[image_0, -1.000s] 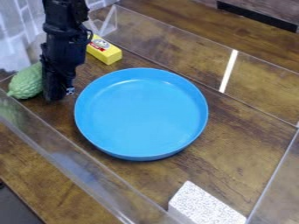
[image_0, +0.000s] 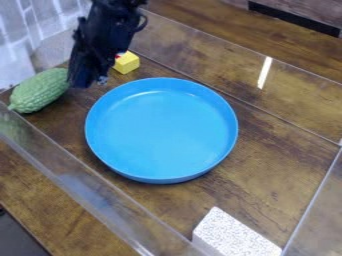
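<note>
My black gripper (image_0: 83, 70) hangs at the upper left, above and just right of a green, ridged oval object (image_0: 39, 91) at the left edge; it looks shut, with nothing visible between its fingers, though it is dark and blurred. A yellow block (image_0: 127, 63) sits behind it, partly hidden. A large blue plate (image_0: 162, 130) lies to the right in the middle of the wooden table.
A white speckled block (image_0: 234, 236) lies at the bottom right. Clear walls (image_0: 87, 195) border the lower left and the right. The wooden table (image_0: 267, 120) is bare right of the plate.
My gripper has risen and moved slightly toward the back right, now covering more of the yellow block. The green object is more exposed and appears shifted a little.
</note>
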